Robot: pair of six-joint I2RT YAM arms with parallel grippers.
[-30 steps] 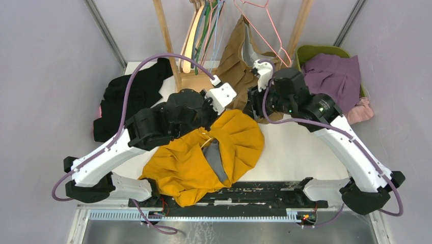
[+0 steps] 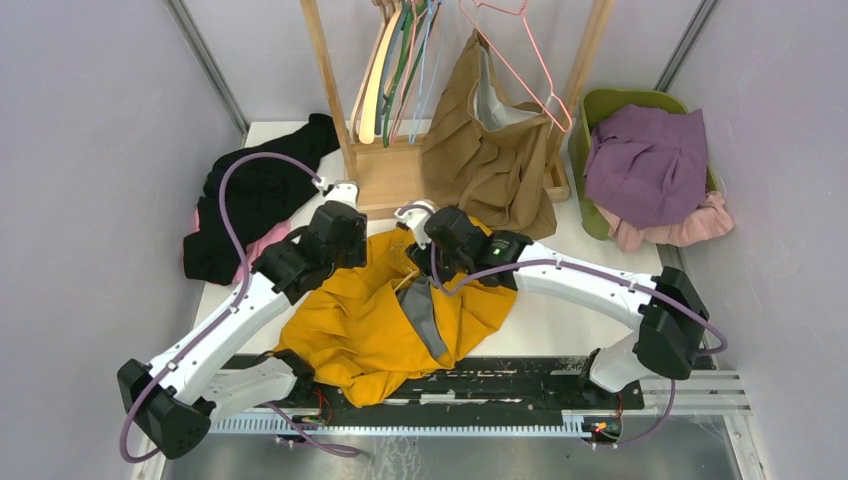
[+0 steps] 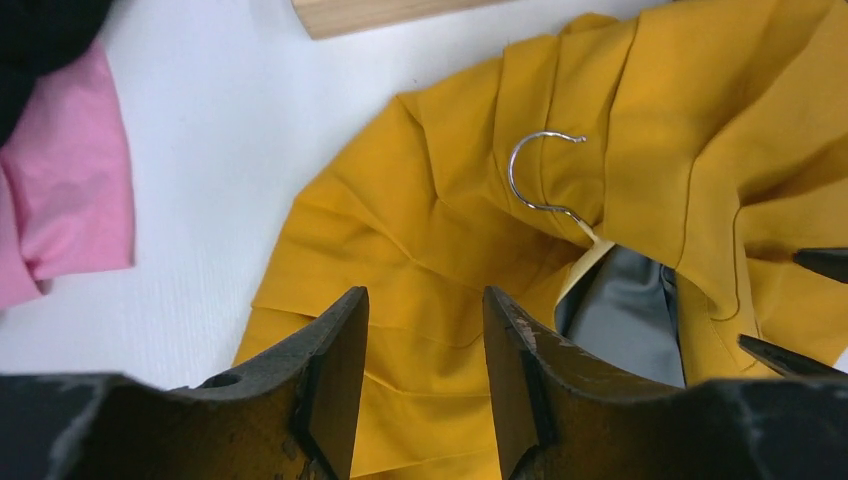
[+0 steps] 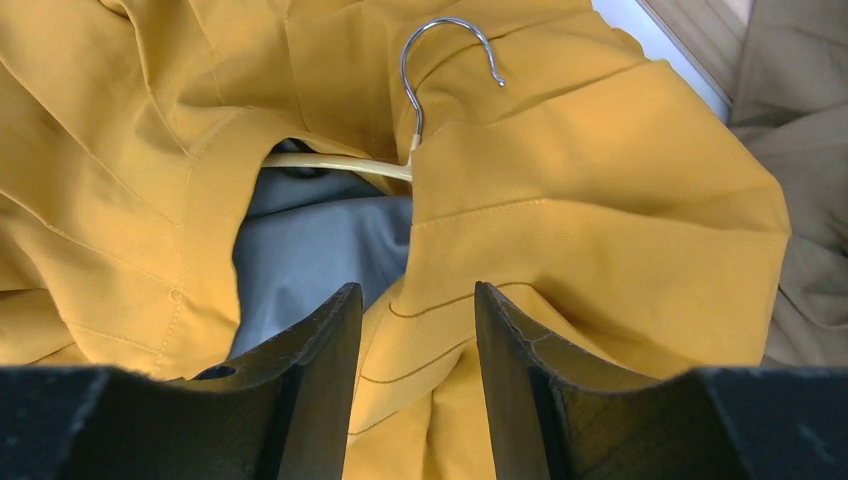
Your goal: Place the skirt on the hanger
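A mustard skirt (image 2: 350,320) lies crumpled on the white table, a grey panel (image 3: 625,315) showing in its middle. A pale hanger (image 4: 340,165) with a silver hook (image 4: 445,22) lies within it, partly hidden by folds. My left gripper is open, empty, over the skirt's left part. My right gripper is part open above the skirt just below the hook, its fingers apart; whether they touch the cloth cannot be told.
A wooden rack (image 2: 325,50) at the back holds several hangers and a brown garment (image 2: 480,170). Black (image 2: 245,210) and pink cloths lie left. A green bin (image 2: 595,115) with purple cloth stands right.
My right arm has come down and left over the middle of the skirt. My left arm has drawn back to the left, uncovering more of the skirt.
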